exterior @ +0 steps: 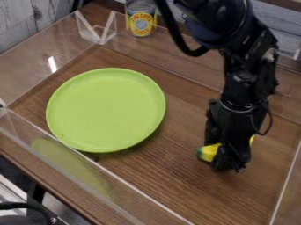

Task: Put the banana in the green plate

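Note:
The green plate [106, 110] lies flat on the left half of the wooden table, with nothing on it. To its right, a small yellow banana with a greenish end [207, 153] rests at table level beneath the arm. My black gripper [226, 156] points down over the banana, its fingers around or against the middle of it. Most of the banana is hidden behind the dark fingers. Whether the fingers press on it from both sides cannot be made out.
A yellow-labelled can [141, 19] stands at the back, near a clear plastic bracket [98, 28]. Transparent walls border the table at the left and front. Bare wood separates the plate from the banana.

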